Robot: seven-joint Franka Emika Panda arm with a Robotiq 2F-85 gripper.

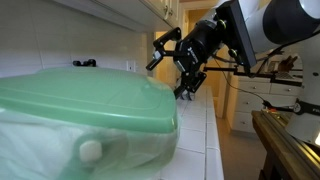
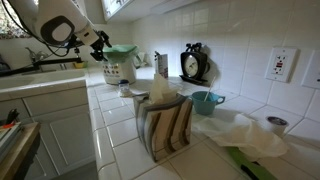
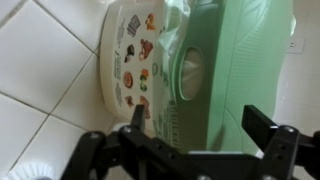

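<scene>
A container with a green lid (image 1: 85, 98) fills the left foreground of exterior view 1; its pale side (image 1: 75, 148) shows beneath. In exterior view 2 the green-lidded container (image 2: 119, 73) stands at the far end of the counter. My gripper is open above it, with the fingers spread and the container beyond them in the wrist view. Nothing shows held between the fingers. The lid's green rim and white latch (image 3: 191, 72) lie ahead, beside a label of food pictures (image 3: 138, 55). Whether any finger touches the lid, I cannot tell.
A brown block-shaped holder (image 2: 160, 127) stands on the white tiled counter (image 2: 120, 128). To its right are a teal cup (image 2: 206, 103), crumpled white paper (image 2: 240, 133) and a small white cup with a dark lid (image 2: 276, 125). A green-handled item (image 2: 249, 164) lies in front. Overhead cabinets (image 1: 140, 12) bound the space.
</scene>
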